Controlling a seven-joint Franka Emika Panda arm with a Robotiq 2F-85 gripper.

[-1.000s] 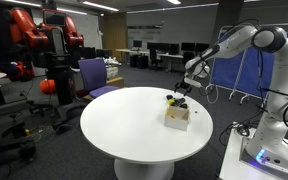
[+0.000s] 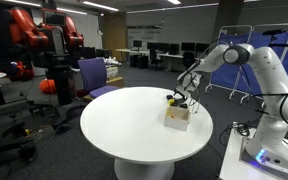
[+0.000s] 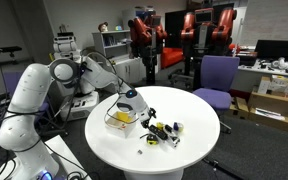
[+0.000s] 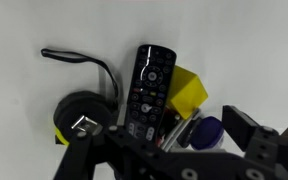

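A black remote control point(image 4: 149, 90) lies lengthwise on the white table in the wrist view. My gripper is open above the objects, its dark fingers coming in from the lower edge on either side of the remote's lower end. Nothing is held. Left of the remote sits a round black and yellow tape measure point(image 4: 79, 117) with a black strap point(image 4: 72, 56). To the remote's right are a yellow block point(image 4: 187, 92), some pens and a purple round piece point(image 4: 207, 131). In exterior view 2 the gripper point(image 3: 148, 123) hangs low over this group.
An open cardboard box point(image 2: 176, 118) stands on the round white table point(image 2: 124, 120), close to the objects. In exterior view 2 this box point(image 3: 118, 119) sits behind the arm's wrist. Much of the table is bare.
The arm has come down and forward, toward the group of objects by the box. The objects and the box appear unmoved.
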